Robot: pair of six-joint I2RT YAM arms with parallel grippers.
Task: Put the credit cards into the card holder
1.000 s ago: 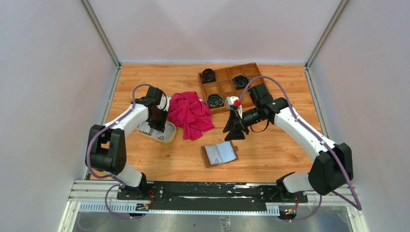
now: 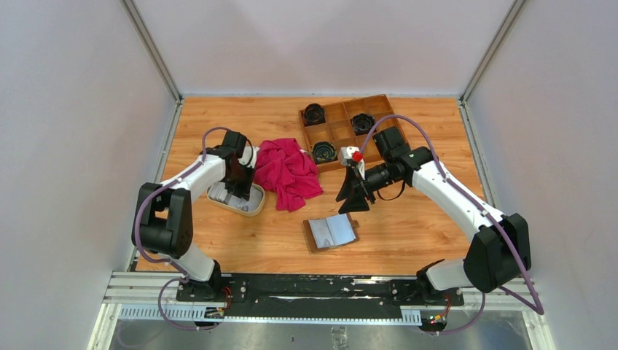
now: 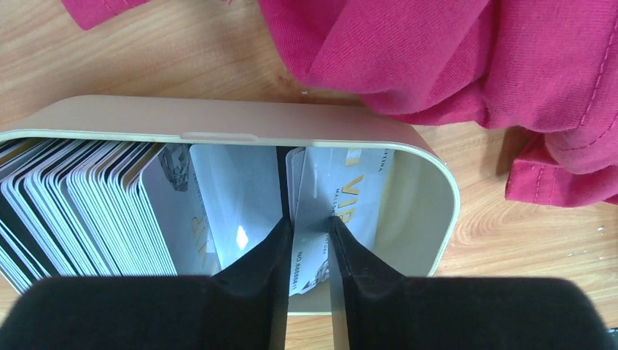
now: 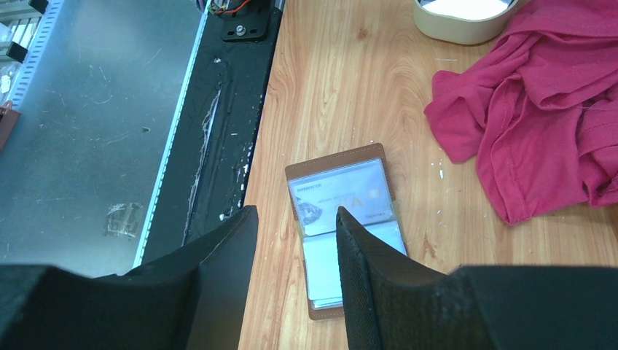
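Note:
A beige oval box (image 3: 218, 117) holds a dense stack of cards (image 3: 95, 204) and a few looser ones, among them a white VIP card (image 3: 353, 197). My left gripper is down in the box at that card, fingers part open, their tips over the card; whether they touch it I cannot tell. The open card holder (image 2: 331, 232) with clear sleeves lies flat at the front centre of the table. My right gripper hangs open above and behind it, nothing between its fingers.
A crumpled pink cloth (image 2: 286, 171) lies beside the box. A wooden compartment tray (image 2: 339, 125) with black pieces stands at the back. The table around the card holder is mostly clear.
My left arm has shifted slightly within the area over the box. The right arm and the card holder have not moved.

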